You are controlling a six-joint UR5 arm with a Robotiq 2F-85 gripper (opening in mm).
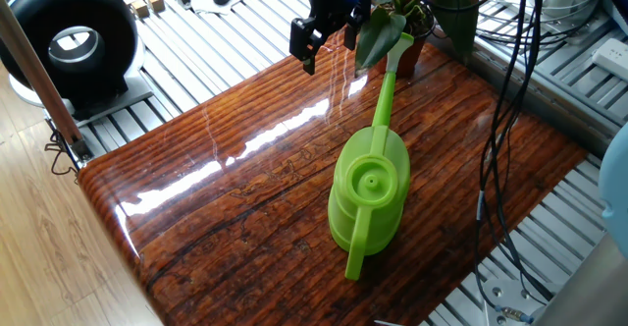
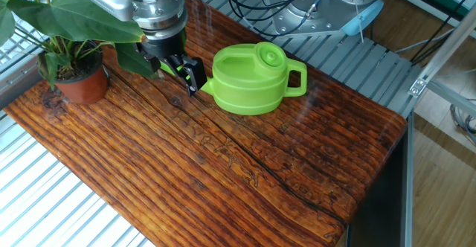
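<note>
A light-green watering can (image 1: 371, 184) stands upright on the brown wooden table. In exterior view 1 its long spout (image 1: 385, 100) points to the back, toward the potted plant, and its handle (image 1: 358, 247) faces the front. From the other side, the can (image 2: 249, 83) shows its round cap and looped handle (image 2: 297, 79). My gripper (image 1: 330, 56) hangs above the table, left of the spout in exterior view 1. Its fingers are spread, with nothing seen held between them. In exterior view 2 the gripper (image 2: 175, 79) covers part of the spout.
A plant in a reddish-brown pot (image 2: 83, 87) stands at the table's edge, its leaves (image 2: 78, 15) close to the arm. Black cables (image 1: 505, 120) hang on the right in exterior view 1. Much of the wooden table (image 2: 223, 176) is bare.
</note>
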